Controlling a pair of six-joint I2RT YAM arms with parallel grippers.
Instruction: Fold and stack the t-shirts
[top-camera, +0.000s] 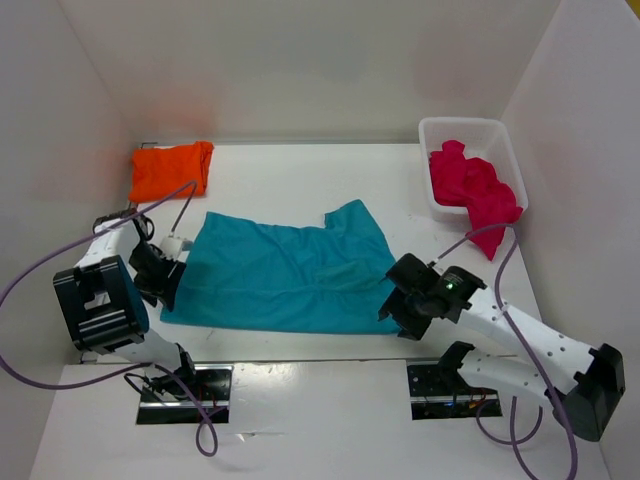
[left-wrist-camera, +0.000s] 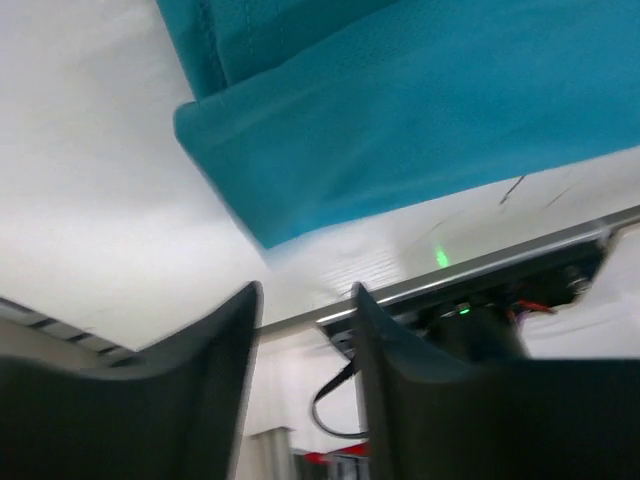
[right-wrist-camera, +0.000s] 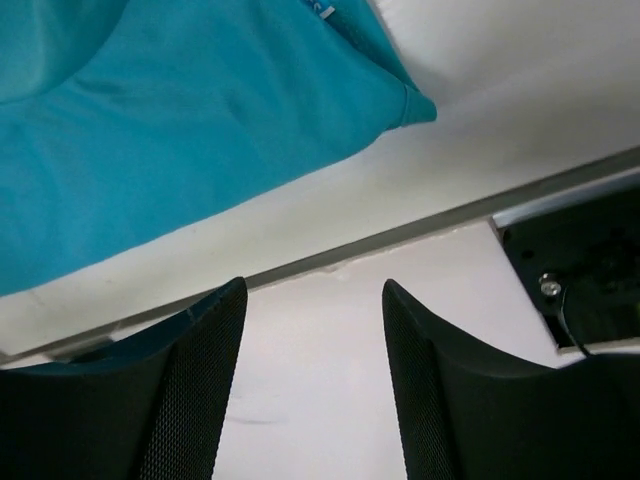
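A teal t-shirt (top-camera: 280, 275) lies spread across the middle of the table, its upper right corner sticking up toward the back. My left gripper (top-camera: 167, 290) is over its front left corner; in the left wrist view its fingers (left-wrist-camera: 210, 360) stand apart below that corner, holding nothing visible. My right gripper (top-camera: 398, 322) is at the front right corner; in the right wrist view it is open, its fingertips apart over the table's front edge, the cloth (right-wrist-camera: 200, 120) beyond them.
A folded orange cloth (top-camera: 170, 170) lies at the back left. A white bin (top-camera: 432, 130) at the back right holds red cloth (top-camera: 465, 185), partly draped over its rim. The table's front edge runs close under both grippers.
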